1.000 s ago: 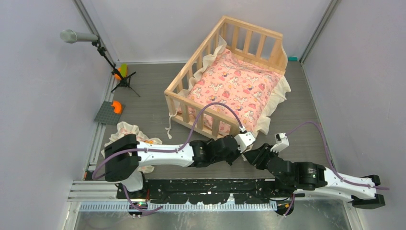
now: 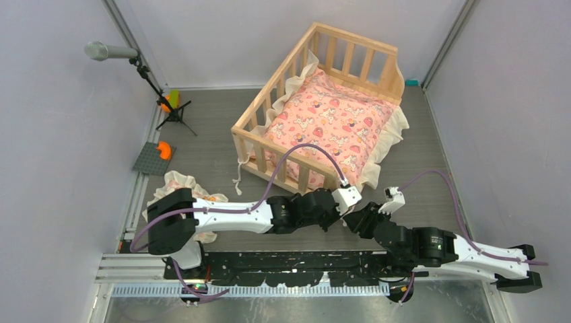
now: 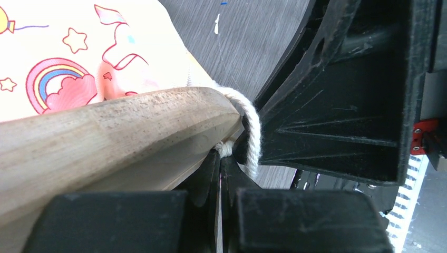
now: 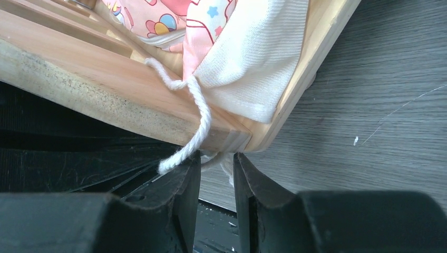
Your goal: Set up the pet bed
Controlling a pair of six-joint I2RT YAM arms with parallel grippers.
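Note:
The wooden crib (image 2: pixel 275 95) holds a pink printed mattress (image 2: pixel 323 121) with a cream ruffle. At its front right corner, my left gripper is shut at a white cord (image 3: pixel 253 134) knotted by the wooden post; whether cord lies between its fingers is hard to tell. My right gripper is open just below the same corner, where the cord (image 4: pixel 200 121) hangs over the rail and a thin strand runs behind the fingertips. The two grippers are very close together.
A bunched printed cloth (image 2: pixel 175 188) lies under the left arm. A microphone stand (image 2: pixel 172 111) and a grey plate (image 2: pixel 149 159) with an orange piece are at the left. Bare floor (image 2: pixel 441 202) shows right of the crib.
Both arms are almost still; the left gripper's wrist has shifted very slightly.

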